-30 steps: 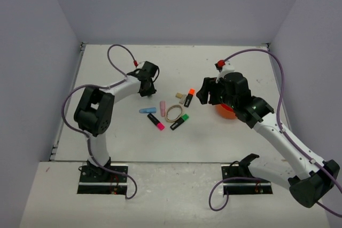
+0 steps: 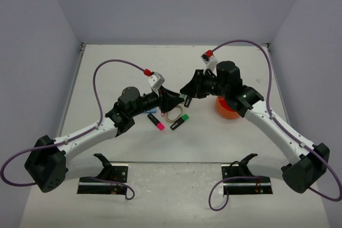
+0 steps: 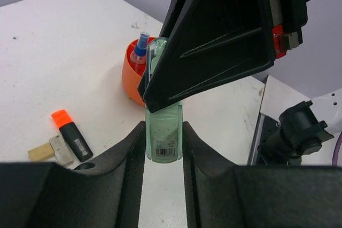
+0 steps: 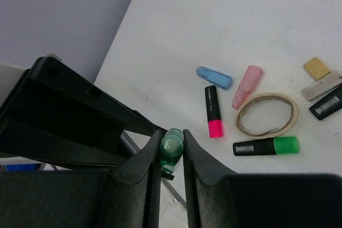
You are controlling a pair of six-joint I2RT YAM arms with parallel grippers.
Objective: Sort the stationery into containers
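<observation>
A pale green glue or correction item [image 3: 164, 137] is held lengthwise between both grippers, which meet above the table's middle. My left gripper [image 2: 179, 99] is shut on its lower end; my right gripper [image 2: 187, 94] has its fingers around the upper part, and in the left wrist view they appear to close on it. The orange container [image 2: 227, 110] holds a blue-capped item [image 3: 140, 49]. On the table lie a blue item [image 4: 214, 77], pink item [image 4: 247, 86], black-pink highlighter [image 4: 212, 111], black-green highlighter [image 4: 265, 147], tape roll [image 4: 291, 110], tan eraser [image 4: 317, 68] and black-orange highlighter [image 3: 74, 137].
A grey-white block [image 4: 321, 86] lies by the eraser. The back and left of the table [image 2: 107, 62] are clear. Walls stand on three sides.
My left gripper has swung from the back left to the middle with the green item, meeting my right gripper, which has moved slightly left onto it.
</observation>
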